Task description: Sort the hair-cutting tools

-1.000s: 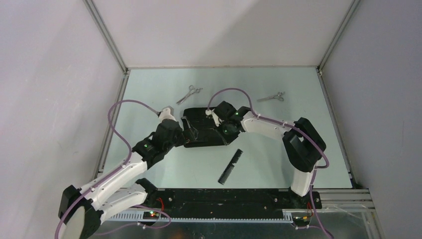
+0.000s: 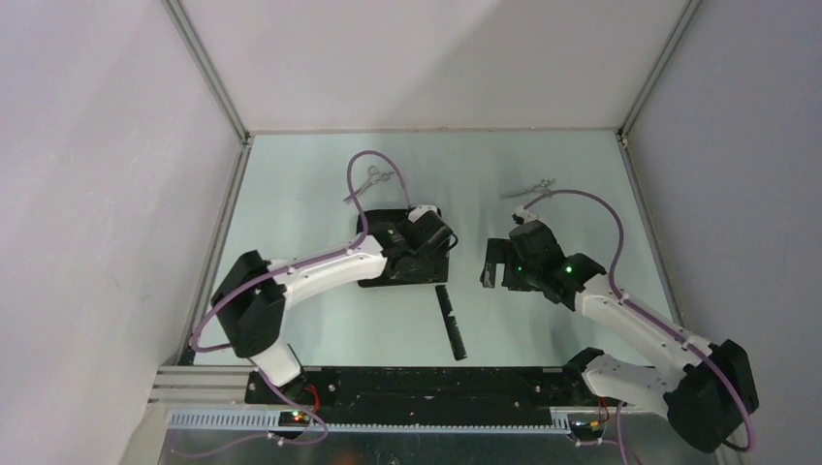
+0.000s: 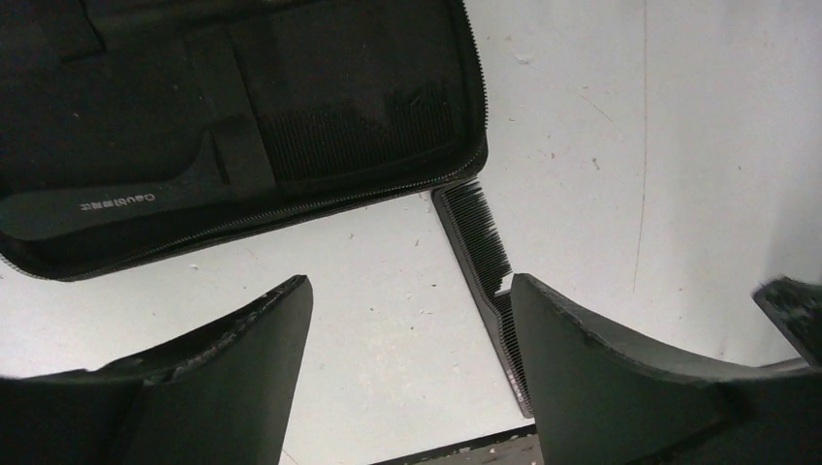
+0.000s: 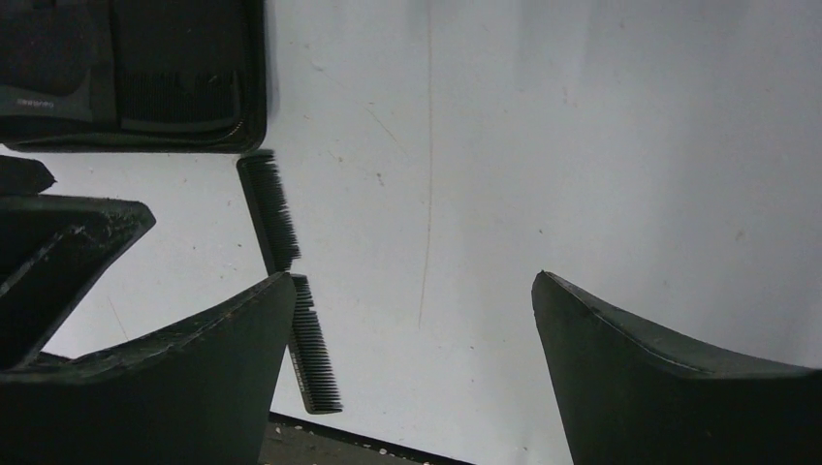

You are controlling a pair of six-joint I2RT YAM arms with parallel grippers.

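A black zippered case (image 3: 368, 58) lies open mid-table, with a black handled comb (image 3: 116, 201) inside under a strap. A long black comb (image 2: 451, 322) lies outside, below the case's lower right corner. My left gripper hangs over the case and that comb, open, nothing between its fingers. My right gripper stands open and empty to the right of the case. Two pairs of silver scissors lie at the back, one (image 2: 368, 184) at the left, one (image 2: 528, 189) at the right.
Walls bound the table on the left, back and right. Bare table (image 2: 291, 184) shows at the back left and around both scissors. A black edge runs along the front of the table.
My left gripper has moved rightward over the case; my right gripper has withdrawn to the right, off it. The loose comb lies at a steeper angle than a second ago.
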